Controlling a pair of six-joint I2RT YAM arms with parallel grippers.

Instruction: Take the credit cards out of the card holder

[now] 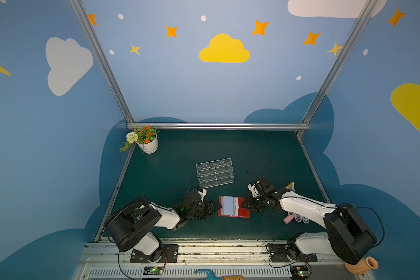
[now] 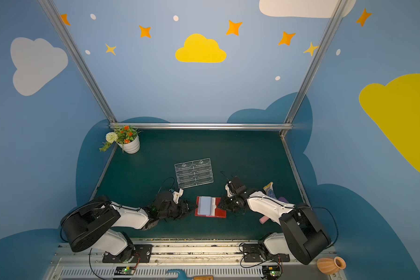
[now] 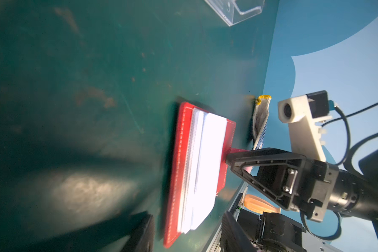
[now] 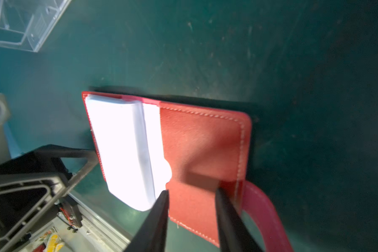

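A red card holder (image 4: 201, 147) lies open on the green table (image 4: 315, 84), white card sleeves (image 4: 121, 142) on its left half and bare red cover on its right. In the left wrist view my left gripper is open beside the holder's near edge, nothing between its fingers. In the right wrist view my right gripper is part open over the lower red cover, its blurred fingers apart with no item seen held between them. Whether cards are inside the sleeves cannot be seen.
A clear compartment tray (image 1: 214, 172) lies behind the holder. A flower pot (image 1: 148, 144) stands at the back left. A glove (image 1: 298, 215) and pink object (image 1: 288, 218) lie at the right, partly under the arm. The back of the table is otherwise clear.
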